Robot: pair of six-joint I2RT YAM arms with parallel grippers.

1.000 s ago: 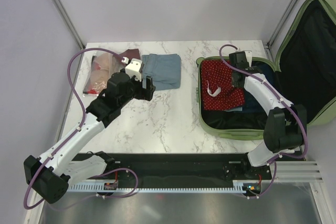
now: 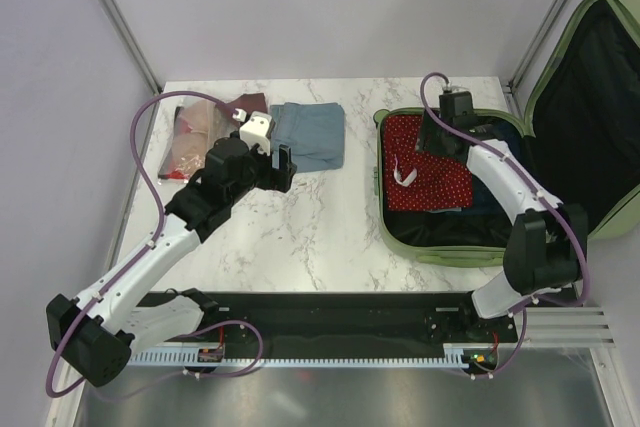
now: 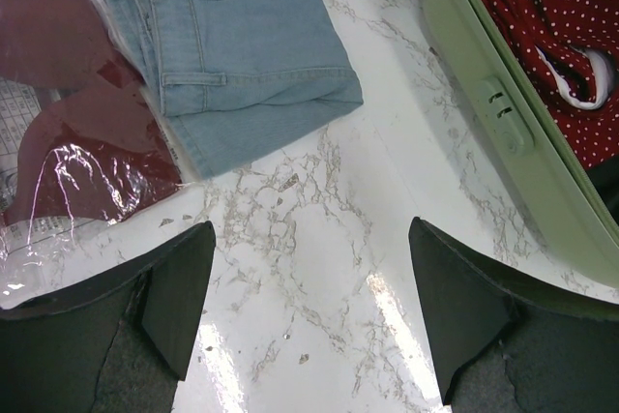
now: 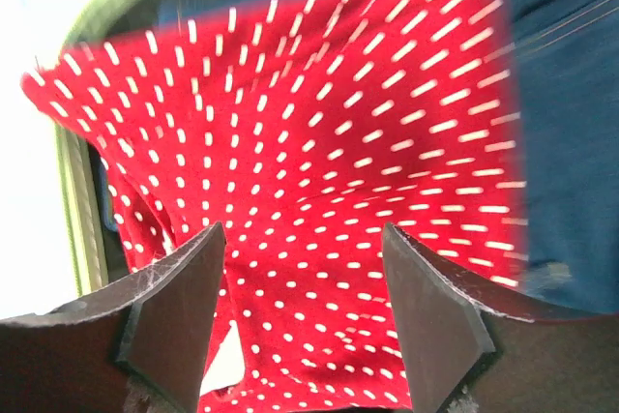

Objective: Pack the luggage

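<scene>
In the open green suitcase lies a red polka-dot cloth with a white strap, over dark blue fabric. My right gripper stands open above that cloth, blurred in its wrist view. My left gripper is open over the marble table, with nothing between its fingers. Ahead of it are folded light blue jeans and, to their left, a clear plastic bag with maroon items.
The suitcase lid stands open at the right. The table is clear between the jeans, the suitcase and the front edge. Walls bound the sides and back.
My right gripper has shifted left over the red cloth in the suitcase, after rising slightly. The left arm has not moved.
</scene>
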